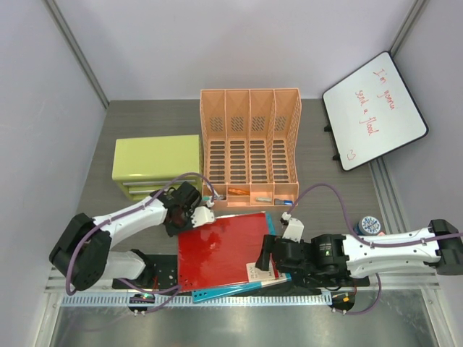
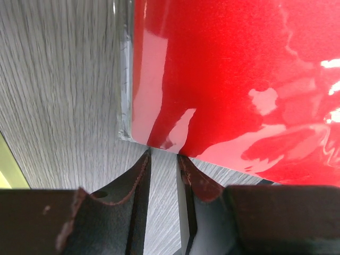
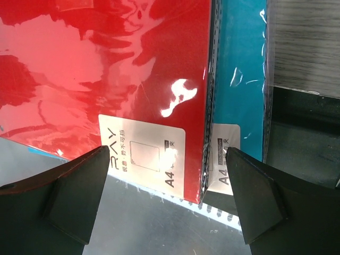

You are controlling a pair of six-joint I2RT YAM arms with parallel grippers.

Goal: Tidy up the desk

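Note:
A red A4 folder (image 1: 217, 253) lies over a blue folder (image 3: 239, 69) at the front centre of the desk, below the orange organizer (image 1: 249, 144). My left gripper is at the red folder's back-left corner, fingertips just at its edge, slightly parted, with nothing clearly between them. My right gripper stands open over the front-right corner of the red folder, by its white label.
A green box (image 1: 155, 152) stands left of the organizer. A whiteboard (image 1: 372, 108) leans at the back right, and a round can (image 1: 369, 224) sits beside my right arm. Some bare desk shows right of the organizer.

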